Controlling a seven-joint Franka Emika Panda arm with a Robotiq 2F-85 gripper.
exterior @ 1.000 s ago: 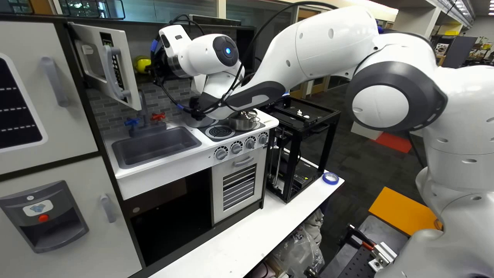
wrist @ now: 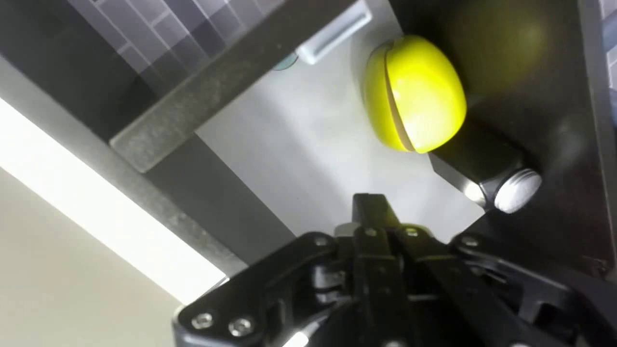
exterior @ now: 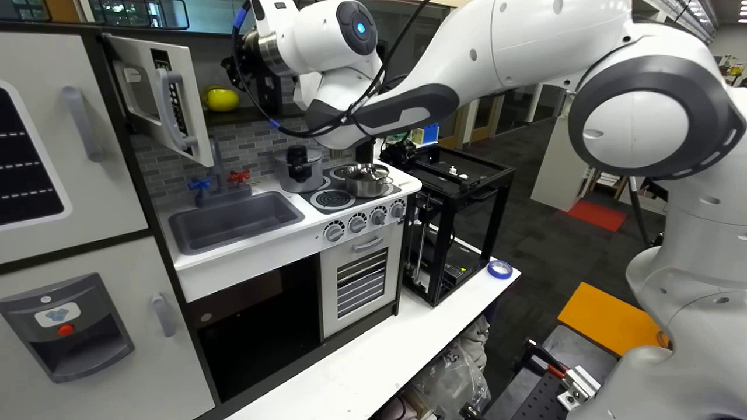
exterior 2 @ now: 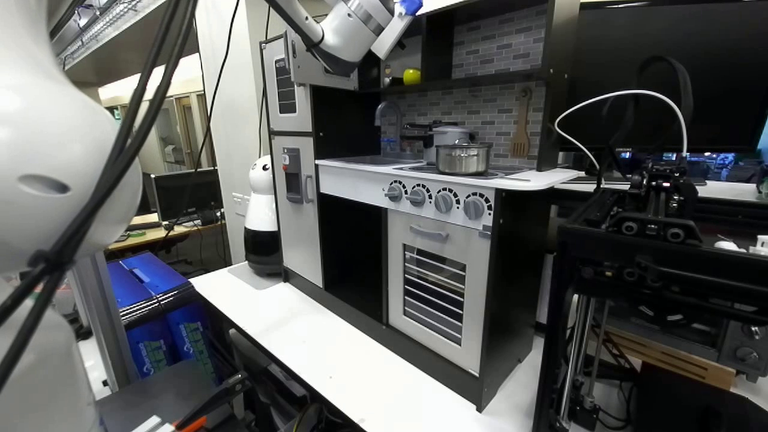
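My gripper is shut in the wrist view, with nothing visible between its fingers. Ahead of the fingertips and apart from them sits a round yellow object (wrist: 431, 95) with a split line across it, resting on the dark shelf. A dark bottle (wrist: 515, 188) with a silvery cap lies or stands right beside it; which of the two is hard to tell. In exterior view 1 the same yellow object (exterior: 222, 99) shows behind the opened microwave door (exterior: 164, 94), below the gripper end of the arm. The fingertips themselves are unclear there.
The open door juts out to the left of the yellow object. On the stove below stand a grey pressure cooker (exterior: 299, 169) and a small metal pot (exterior: 367, 183). Left of them is an empty sink (exterior: 234, 220). The white bench (exterior: 336, 378) in front is mostly clear.
My arm's gripper end has risen and shifted slightly right. The yellow object, partly covered before, now shows more fully in exterior view 1, and so does the pressure cooker.
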